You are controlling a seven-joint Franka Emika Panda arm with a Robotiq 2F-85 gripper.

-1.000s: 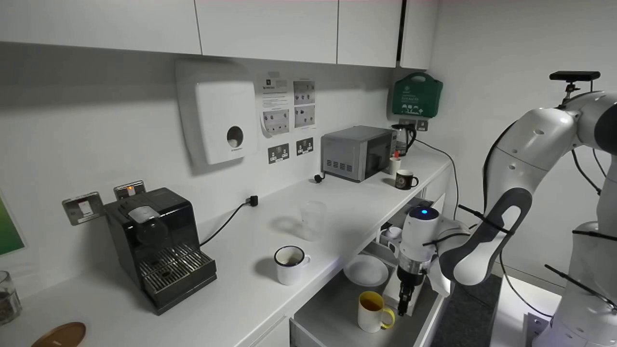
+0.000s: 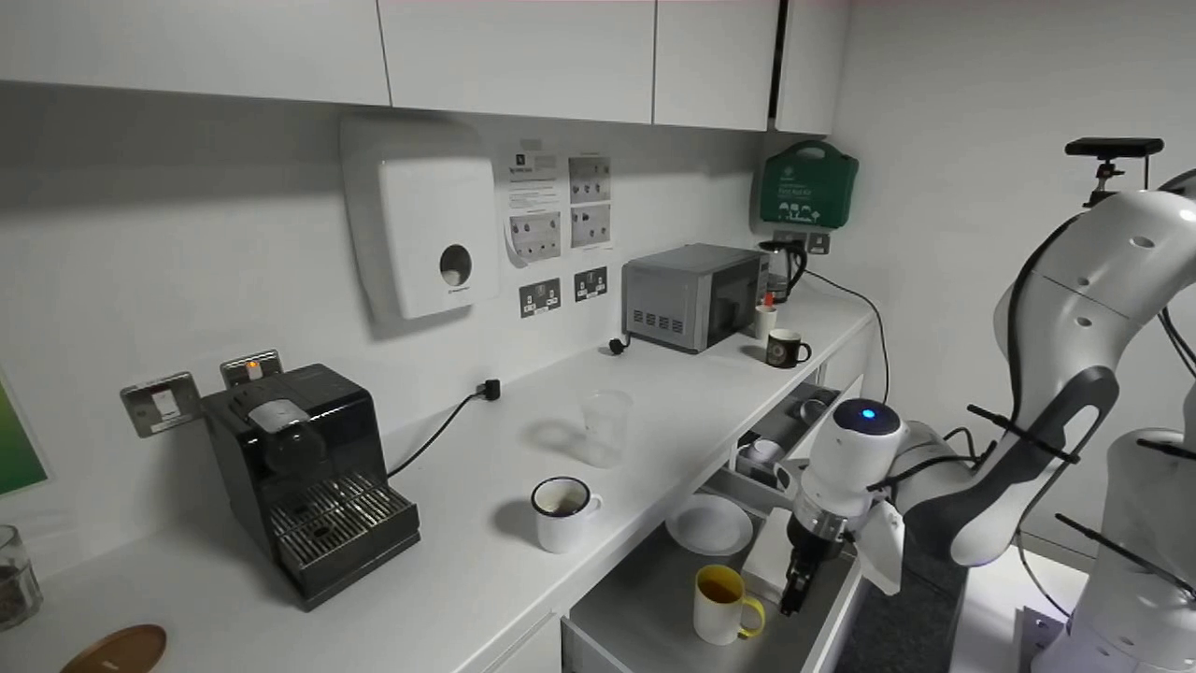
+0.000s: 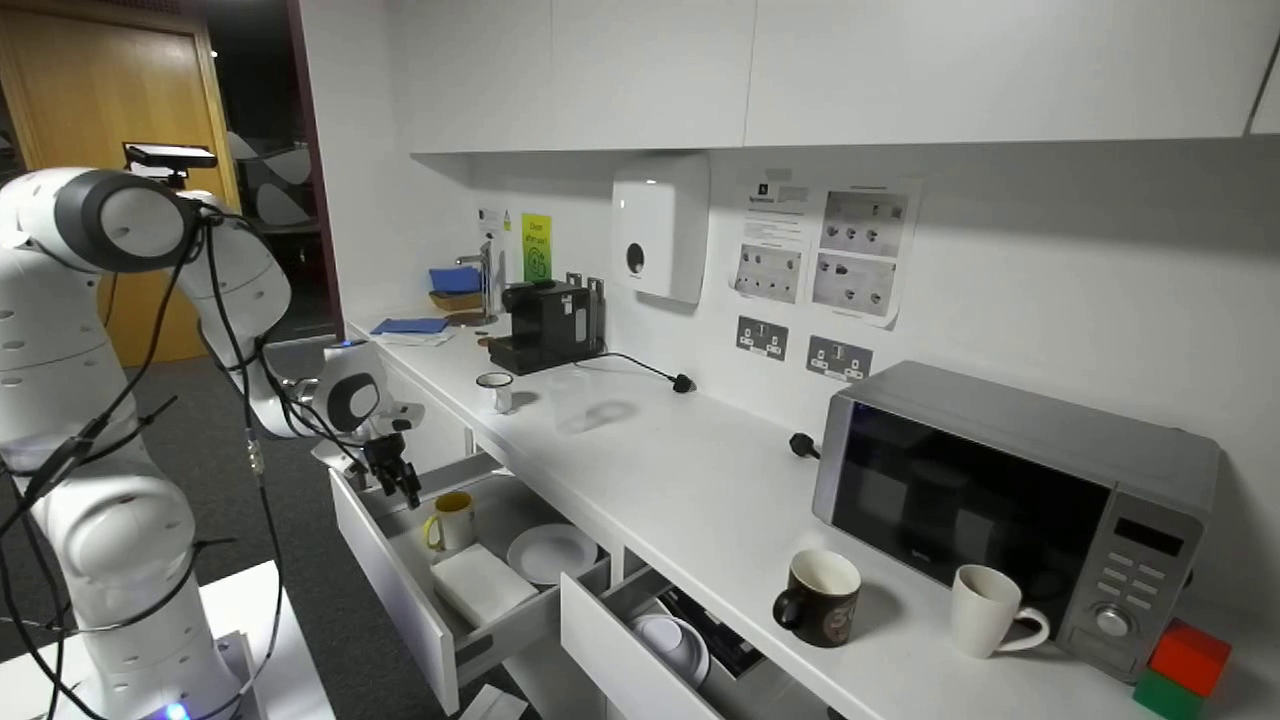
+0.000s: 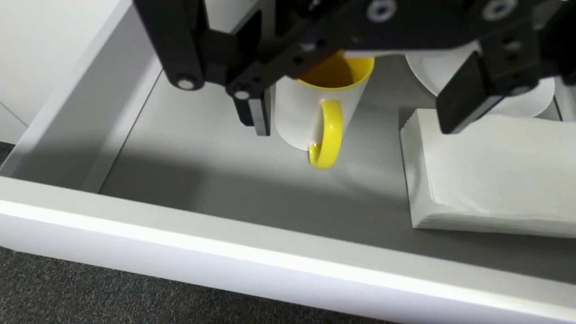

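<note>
A white mug with a yellow inside and yellow handle (image 4: 330, 132) stands upright in the open drawer (image 2: 662, 589). My gripper is open, its two fingers wide apart with nothing between them. From exterior view 1, the gripper (image 2: 792, 600) hangs over the drawer to the right of the mug (image 2: 718, 606), on its handle side. Exterior view 2 has the gripper (image 3: 410, 494) above the drawer's front part, apart from the mug (image 3: 451, 522). In the wrist view the gripper's body covers part of the mug's rim.
Beside the mug lie a stack of white napkins (image 4: 497, 167) and a white plate (image 2: 709, 523). The drawer's front wall (image 4: 243, 243) rises close to the gripper. A second open drawer (image 3: 636, 654) holds dishes. On the counter stand a white enamel mug (image 2: 562, 514) and a coffee machine (image 2: 303, 471).
The arm has drawn back to the right in exterior view 1, and the gripper has shifted slightly away from the mug and tilted. The mug has stayed in place.
</note>
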